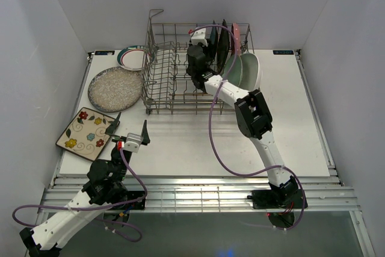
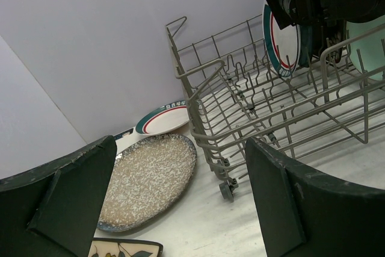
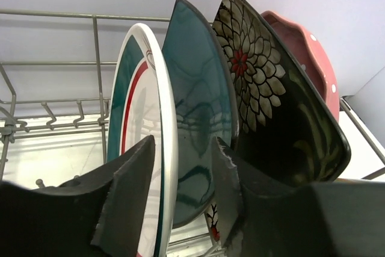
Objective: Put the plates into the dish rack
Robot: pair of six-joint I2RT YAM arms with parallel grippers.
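Observation:
In the dish rack [image 1: 162, 100], plates stand on edge at the back right: a white plate with red and teal bands [image 3: 169, 124], a teal plate [image 3: 198, 100], a dark patterned plate [image 3: 283, 124] and a pink one [image 3: 319, 64]. My right gripper is over them, its fingers apart either side of the banded plate's rim. My left gripper [image 1: 128, 126] stands open at the front left, nothing between its fingers. Left of the rack lie a speckled plate [image 1: 114, 89], a banded plate [image 1: 132, 58] and a square flowered plate [image 1: 84, 133].
Pale green and white plates [image 1: 252, 70] stand at the rack's right. The rack's left section is empty. The table [image 1: 295, 124] is clear at the front middle and at the right.

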